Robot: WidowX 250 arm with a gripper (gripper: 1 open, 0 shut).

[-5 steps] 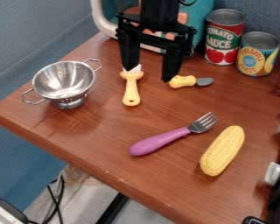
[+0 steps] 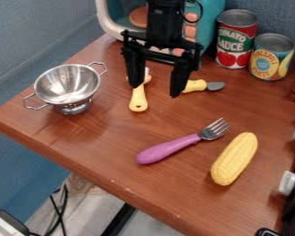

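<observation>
My black gripper (image 2: 157,74) hangs open at the back middle of the table, its two fingers spread. Its left finger is just above a yellow-handled utensil (image 2: 139,100) whose head it partly hides. By the right finger lies a short yellow-handled utensil with a grey end (image 2: 195,86). Nearer the front are a purple-handled fork (image 2: 169,147) and a yellow corn cob (image 2: 234,159).
A steel colander (image 2: 66,85) sits at the left. A tomato sauce can (image 2: 235,41), a second can (image 2: 272,60) and a teal container (image 2: 202,18) stand at the back. A black appliance lines the right edge; the front-left table is clear.
My gripper has moved slightly toward the front and down over the last second, with its fingers still apart. The objects on the table have stayed in place.
</observation>
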